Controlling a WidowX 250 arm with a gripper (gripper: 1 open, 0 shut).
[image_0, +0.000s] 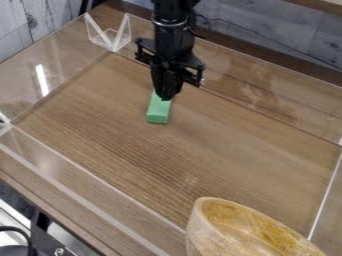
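The black gripper (168, 72) hangs over the upper middle of the wooden tabletop, just above a green block (159, 110). Its lower part is near or over the top end of the block; whether it touches it is unclear. I cannot tell how its fingers stand or whether anything is between them.
A yellow container (254, 232) sits at the front right. Clear plastic items lie at the back left and on the left edge. A dark grey wall runs along the back right. The middle and right of the table are otherwise clear.
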